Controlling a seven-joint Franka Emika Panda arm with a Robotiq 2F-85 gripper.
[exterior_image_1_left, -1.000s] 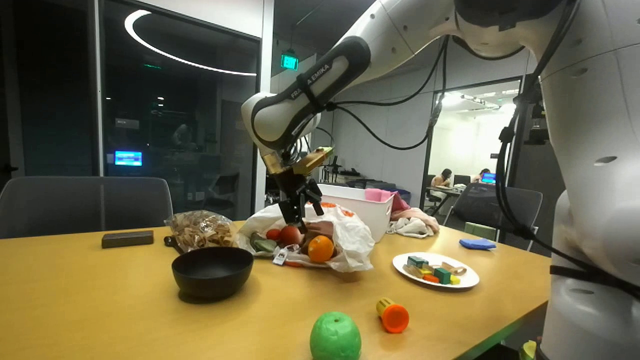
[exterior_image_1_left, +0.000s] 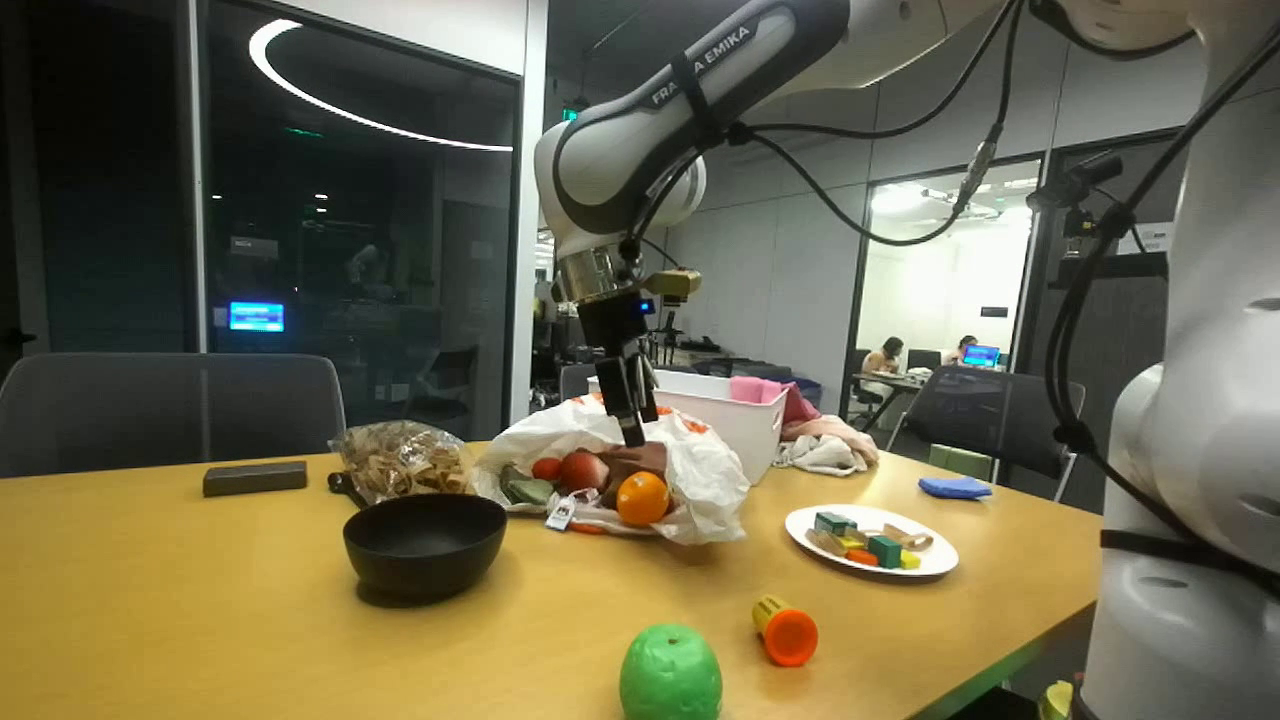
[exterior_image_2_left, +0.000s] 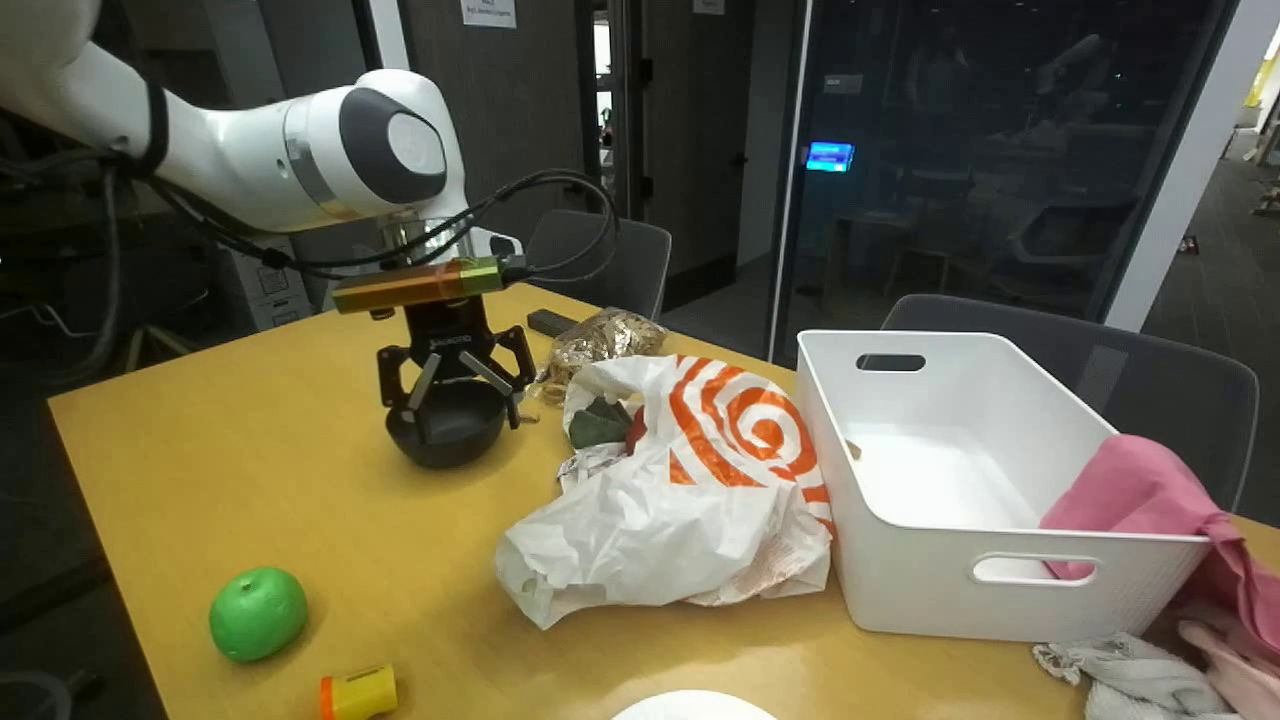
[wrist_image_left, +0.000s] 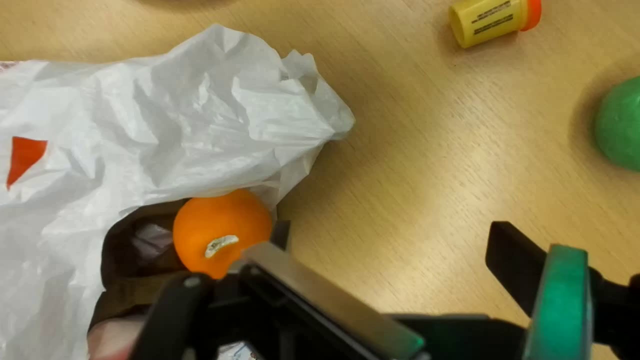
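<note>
My gripper (exterior_image_1_left: 639, 430) is open above the table, and nothing lies between its spread fingers in the wrist view. An orange (wrist_image_left: 223, 231) shows there beside the left finger, lower down in the mouth of a white plastic bag (wrist_image_left: 198, 126). Seen from exterior view 1, that bag lies on its side, with a red fruit (exterior_image_1_left: 584, 470) and the orange (exterior_image_1_left: 642, 498) at its opening. A black bowl (exterior_image_1_left: 422, 550) stands to the left of the bag, partly hidden by my gripper (exterior_image_2_left: 468, 418) in exterior view 2. A green fruit (exterior_image_1_left: 671, 674) rests near the front.
A yellow tub with an orange lid (exterior_image_1_left: 786, 632) lies by the green fruit. A plate of small blocks (exterior_image_1_left: 936, 559) is at the right. The tall white bin (exterior_image_2_left: 1020, 582) stands against the bag. Bare tabletop (exterior_image_2_left: 276, 456) extends left of the bowl.
My gripper has risen and shifted right in exterior view 1, and hangs more nearly upright. The bag, orange, bowl, tub and green fruit have not moved.
</note>
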